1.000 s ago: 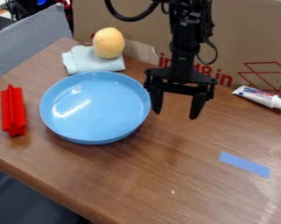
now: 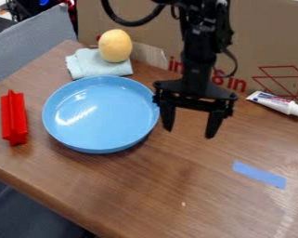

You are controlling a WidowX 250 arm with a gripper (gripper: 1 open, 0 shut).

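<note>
My black gripper point(image 2: 189, 124) hangs over the table just right of a large blue plate point(image 2: 99, 114), its two fingers apart with nothing between them. The plate is empty. A red bar-shaped object point(image 2: 14, 118) lies at the left edge of the table. Behind the plate, a yellow round object point(image 2: 115, 46) rests on a folded pale cloth point(image 2: 99, 65). A white toothpaste tube point(image 2: 277, 103) lies at the back right.
A cardboard panel point(image 2: 270, 51) stands along the back. A strip of blue tape point(image 2: 259, 173) is stuck on the wooden table point(image 2: 158, 191) at the right. The front and middle right of the table are clear.
Over the last second my gripper has shifted slightly to the right and downward in the view. The objects on the table have not moved.
</note>
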